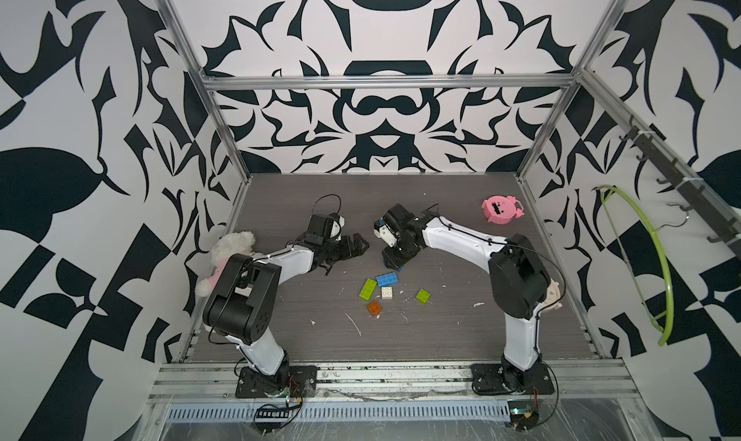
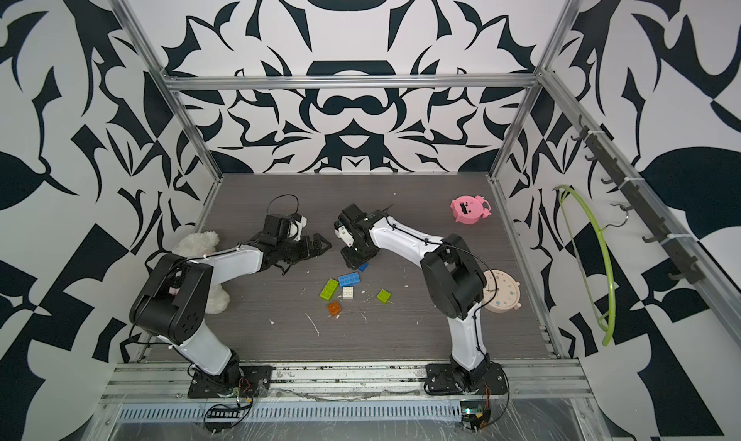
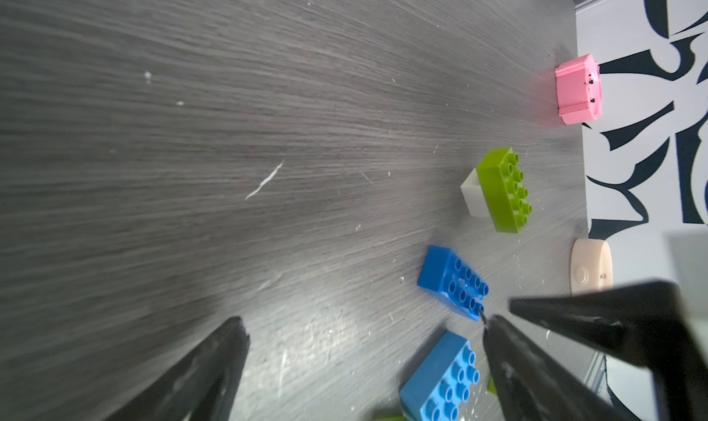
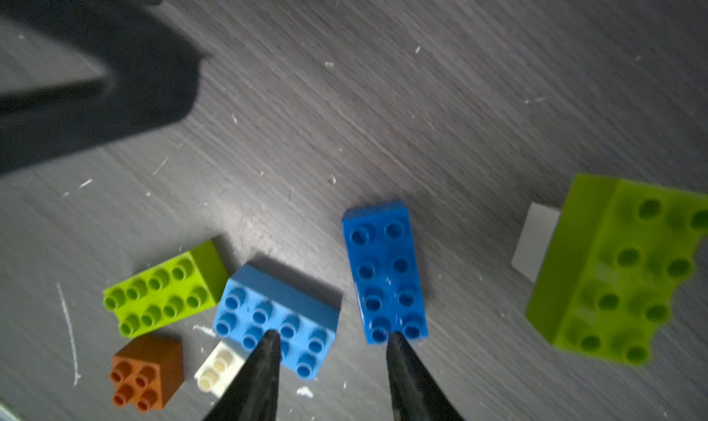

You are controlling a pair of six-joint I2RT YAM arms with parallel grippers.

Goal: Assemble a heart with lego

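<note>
Open and empty, my right gripper hangs above the table over the bricks. A dark blue brick (image 4: 383,273) lies alone, just beyond and to the right of its fingertips. A long green brick (image 4: 619,266), joined to a white one (image 4: 536,241), is farther right. On the other side are a lighter blue brick (image 4: 278,317), a flat green brick (image 4: 166,288), a white brick (image 4: 219,365) and an orange brick (image 4: 146,373). My left gripper is open over bare table, facing the right one. A small green brick (image 1: 423,295) lies nearer the front.
A pink pig (image 1: 502,209) stands at the back right and a round peach object (image 2: 502,292) by the right edge. A white plush toy (image 2: 199,245) sits at the left. The two grippers are close together. Front and back table areas are otherwise clear.
</note>
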